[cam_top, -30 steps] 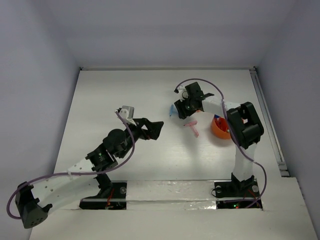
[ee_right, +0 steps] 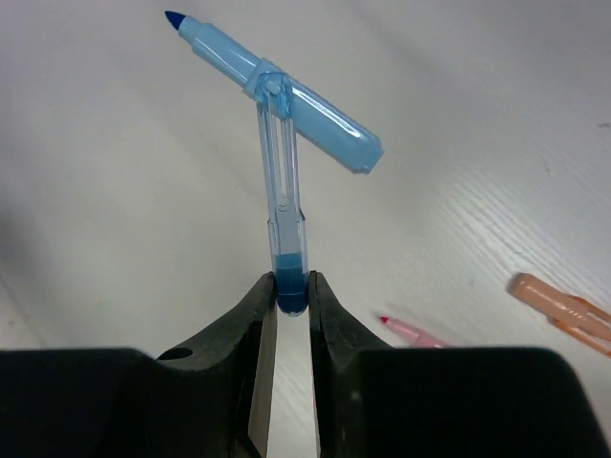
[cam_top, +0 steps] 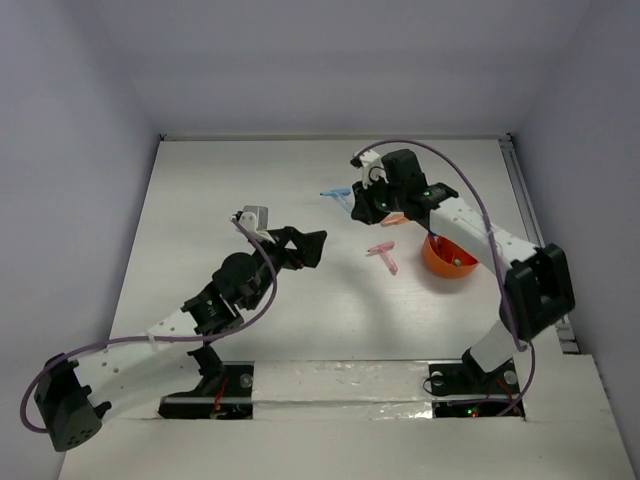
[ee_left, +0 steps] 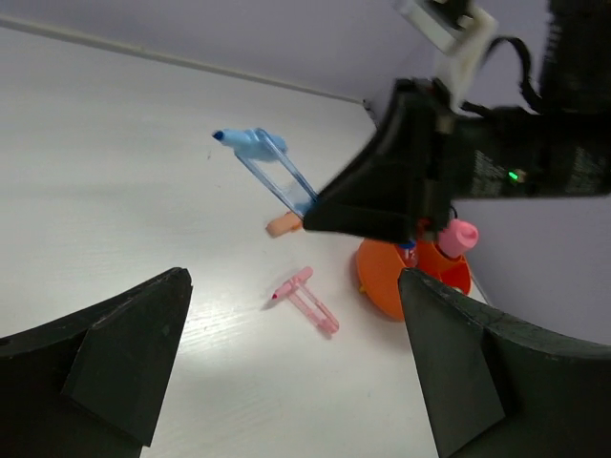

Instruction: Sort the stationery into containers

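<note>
A light blue marker (ee_right: 315, 119) with a dark blue tip is clipped to its clear cap, and the cap's end is pinched by my right gripper. In the left wrist view, the blue marker (ee_left: 253, 143) hangs off the table at the right fingers. A pink marker (ee_left: 307, 303) with its cap lies on the white table, and an orange-brown marker (ee_right: 568, 310) rests behind it. To the right stands an orange bowl (cam_top: 445, 268) holding several items. Over the table's left-middle my left gripper (cam_top: 316, 250) has its fingers apart, nothing between them.
Much of the white table (cam_top: 220, 185) is bare, chiefly at the back left and front middle. Grey walls (cam_top: 330, 70) enclose the sides and back. The right arm reaches over the area beside the bowl.
My right gripper has risen and moved slightly back, lifting the blue marker and its cap. The right arm's elbow has swung outward to the right. The left arm has barely moved.
</note>
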